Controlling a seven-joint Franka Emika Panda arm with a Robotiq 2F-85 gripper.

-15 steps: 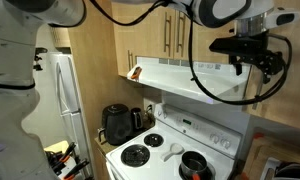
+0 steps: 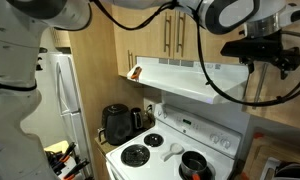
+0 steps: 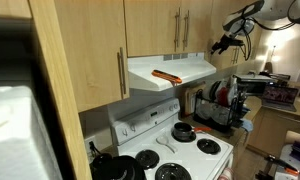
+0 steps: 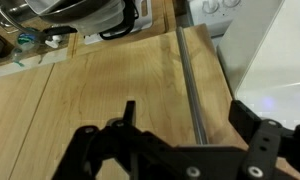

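In the wrist view my gripper is open, its two dark fingertips wide apart and nothing held between them. Beyond it is a pale wooden panel (image 4: 95, 95) with a narrow grey strip (image 4: 190, 90) running along it; whether this is a handle or an edge is unclear. From exterior view 1, the gripper (image 2: 268, 72) hangs high at the right, above stove level. Wooden cabinet doors (image 2: 150, 38) are left of it. Exterior view 2 shows the arm (image 3: 233, 32) at the far right, close to the cabinets.
A white stove (image 2: 160, 150) carries a dark pot (image 2: 194, 163) and a white spoon-like utensil (image 2: 172, 151). The white hood (image 2: 180, 78) juts out below the cabinets. A black appliance (image 2: 117, 121) stands left of the stove. In the wrist view, metal cookware (image 4: 75, 12) fills the top left.
My gripper has shifted slightly to the right in exterior view 1 over the last second. The kitchen objects look unmoved.
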